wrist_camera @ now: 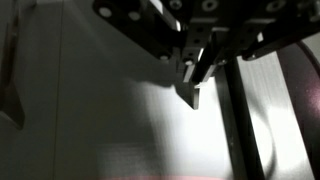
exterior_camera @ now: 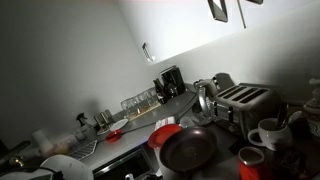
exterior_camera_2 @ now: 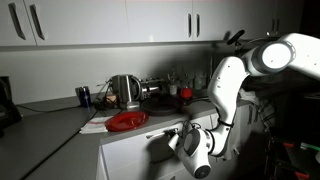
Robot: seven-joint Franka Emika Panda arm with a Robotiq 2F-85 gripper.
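My gripper (exterior_camera_2: 176,141) is low in front of the pale cabinet front (exterior_camera_2: 130,155), just below the counter edge in exterior view 2. In the wrist view the gripper points at a smooth, light-coloured surface, its dark fingers close together over it. A dark strip (wrist_camera: 243,125) runs along the right side of that surface. No object shows between the fingers, but shadow hides the gap, and contact with the front cannot be made out.
On the counter above sit a red plate (exterior_camera: 163,134) and a dark frying pan (exterior_camera: 188,150). Behind them stand a silver toaster (exterior_camera: 243,104), a white mug (exterior_camera: 271,134) and a red canister (exterior_camera: 252,166). A kettle (exterior_camera_2: 125,90) is near the wall.
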